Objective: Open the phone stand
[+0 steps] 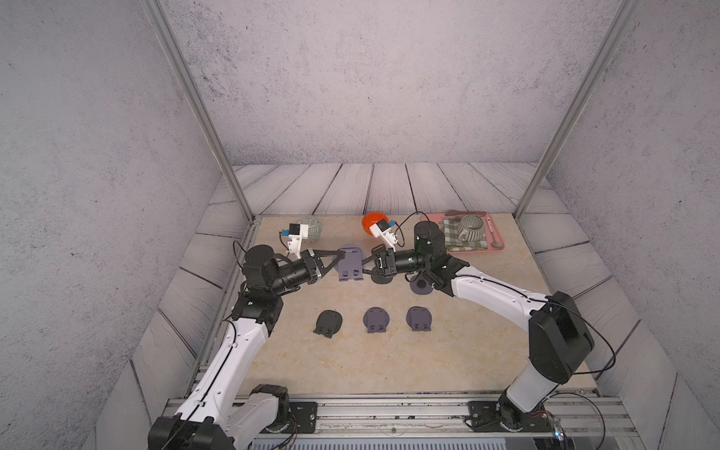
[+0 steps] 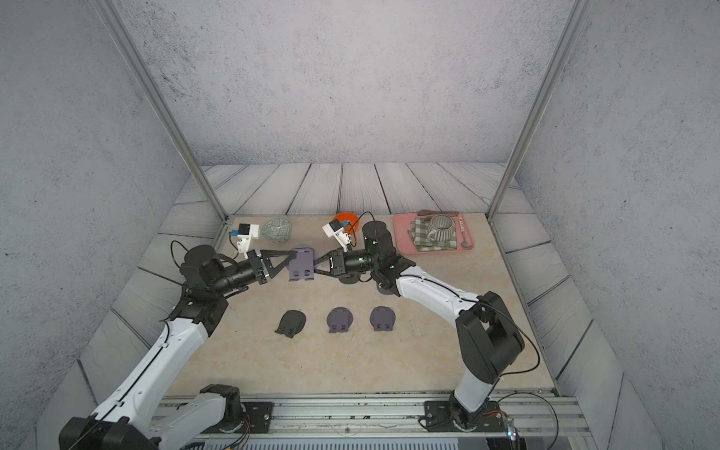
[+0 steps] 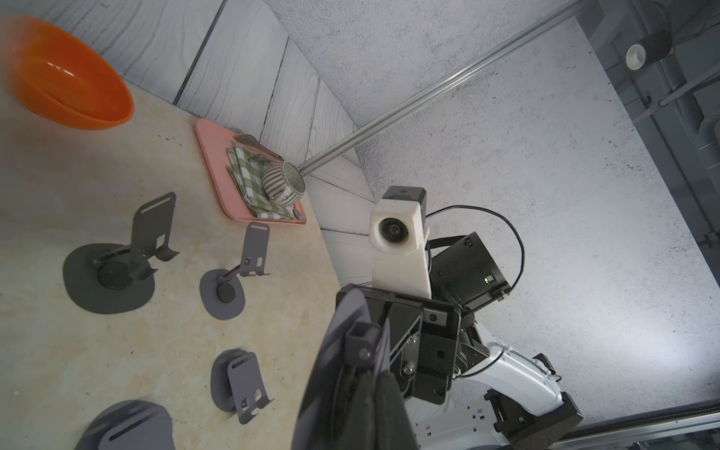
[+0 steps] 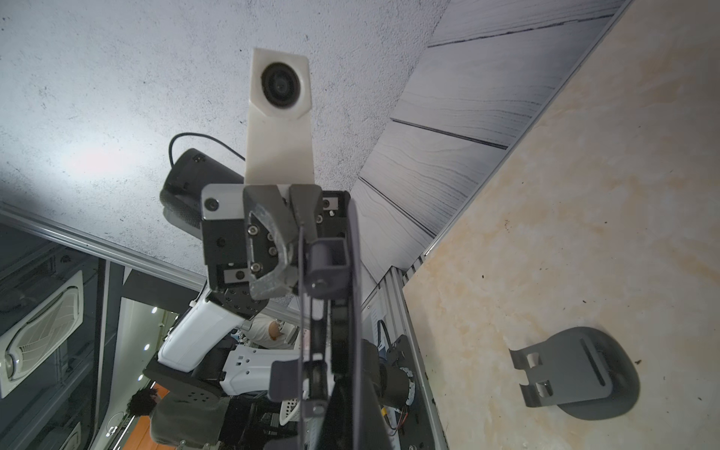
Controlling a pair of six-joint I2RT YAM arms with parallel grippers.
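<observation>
In the top left view a purple-grey phone stand (image 1: 351, 267) is held up above the table, its flat face toward the camera. My left gripper (image 1: 342, 255) is shut on its left edge. The tips of my right gripper (image 1: 364, 266) reach the stand's right edge; it is shut, but whether anything lies between its fingers is hidden. Seen edge-on in the right wrist view, the stand (image 4: 327, 264) shows two thin plates lying nearly parallel, close together, with a hinge piece between them. The left wrist view shows the same stand (image 3: 361, 345) edge-on, largely covering the fingertips.
Three folded stands lie in front: a dark one (image 1: 328, 323) and two purple ones (image 1: 376, 319). Two unfolded stands (image 3: 112, 277) stand behind. An orange bowl (image 3: 71, 78), a woven item (image 2: 276, 230) and a pink tray (image 2: 403, 234) are farther back.
</observation>
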